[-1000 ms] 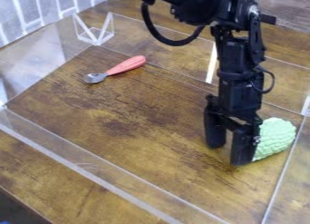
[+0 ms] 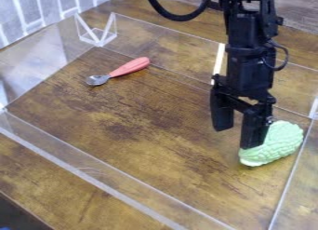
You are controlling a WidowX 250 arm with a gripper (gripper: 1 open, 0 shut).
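My black gripper [image 2: 240, 124] hangs open over the right half of the wooden table, just above and left of a light green textured object [image 2: 269, 145], which lies on the table by the right clear wall. Nothing shows between the fingers. A spoon with a pink handle [image 2: 129, 66] and a metal head lies at the upper left.
Clear plastic walls [image 2: 99, 194] border the wooden work surface [image 2: 125, 131]. A clear bracket [image 2: 99, 35] stands at the back left, and a pale strip [image 2: 218, 60] lies behind the arm. The middle and left of the table are clear except for the spoon.
My gripper has risen from low beside the green object, uncovering more of it. The spoon has stayed where it was.
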